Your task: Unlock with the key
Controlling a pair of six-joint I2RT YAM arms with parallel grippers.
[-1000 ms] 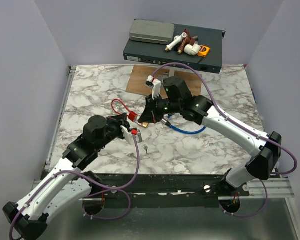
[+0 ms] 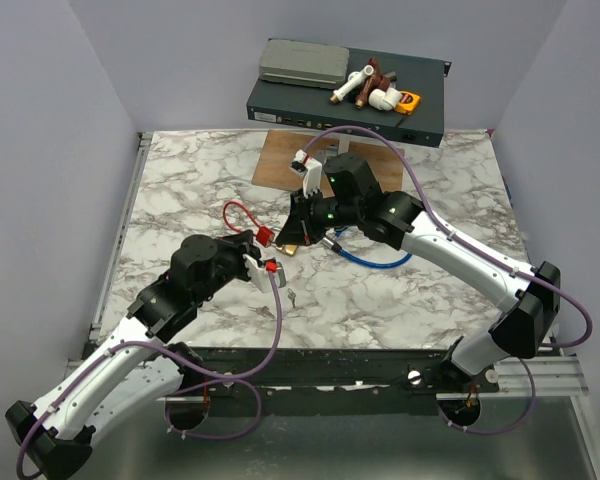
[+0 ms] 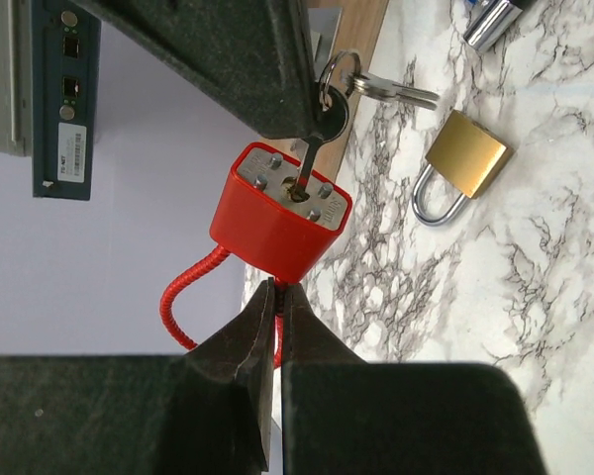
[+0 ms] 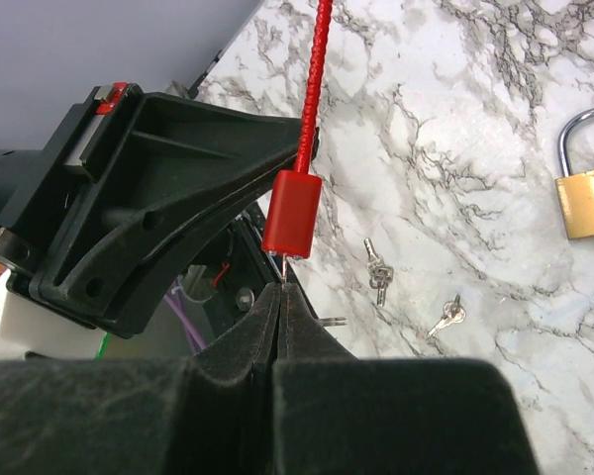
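A red lock body (image 3: 282, 213) with a red cable loop (image 3: 171, 309) is held above the table, its keyhole face toward my right gripper (image 2: 287, 240). The key (image 3: 305, 170) stands in the keyhole, with its dark round head (image 3: 334, 117) at the tip of the right gripper, which is shut on it. A ring beside the head carries more keys (image 3: 396, 92). My left gripper is shut on the cable close to the lock body. From the right wrist view, the lock is just beyond the right fingertips. Whether the lock is released cannot be told.
A brass padlock (image 3: 470, 153) lies on the marble table. Loose keys (image 4: 379, 272) and another small key (image 4: 448, 315) rest nearby. A blue cable (image 2: 375, 264) lies under the right arm. The table's left side is clear.
My left gripper has shifted slightly, and the red lock with it. The right arm looks still.
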